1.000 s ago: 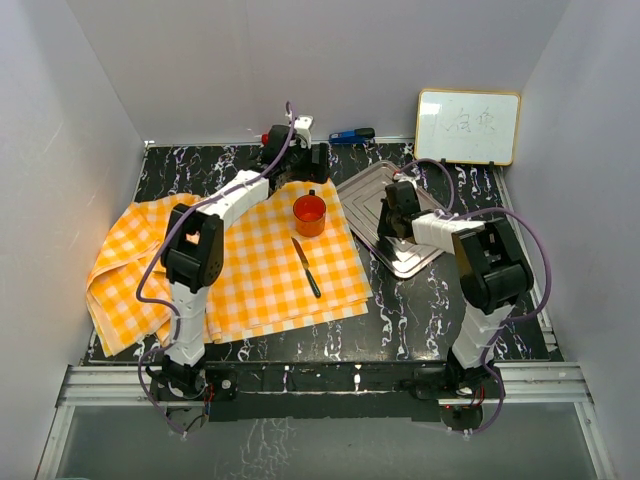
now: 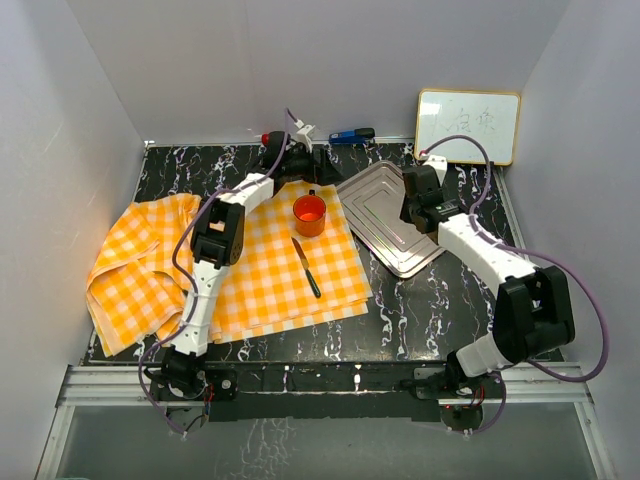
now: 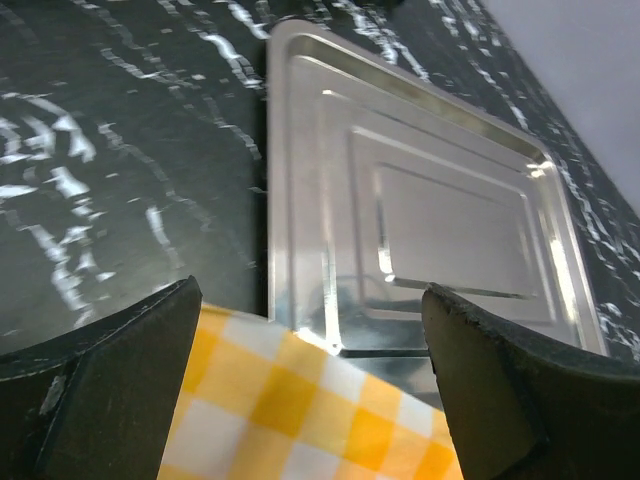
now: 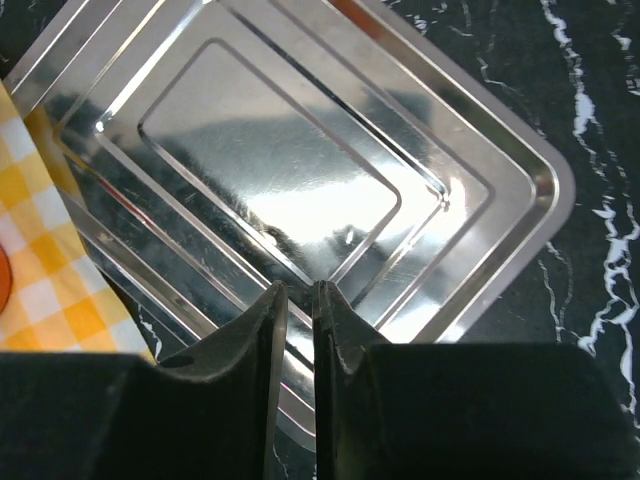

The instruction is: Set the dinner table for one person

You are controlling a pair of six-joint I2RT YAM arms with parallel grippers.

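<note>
A yellow checked cloth (image 2: 260, 280) covers the left of the table, bearing a red mug (image 2: 310, 222) and a knife (image 2: 305, 265). A silver tray (image 2: 375, 220) lies right of the cloth, partly under my right arm. My left gripper (image 2: 320, 175) is open above the cloth's back edge by the tray; in the left wrist view its fingers frame cloth and tray. My right gripper hangs over the tray, fingertips close together with a narrow gap, nothing visible between them.
A whiteboard (image 2: 465, 125) leans at the back right. A blue object (image 2: 352, 136) lies by the back wall. Bare marble shows along the front and right.
My right arm has drawn back to the right and toward the front, away from the tray's middle. My left gripper has shifted slightly. The tray looks unchanged.
</note>
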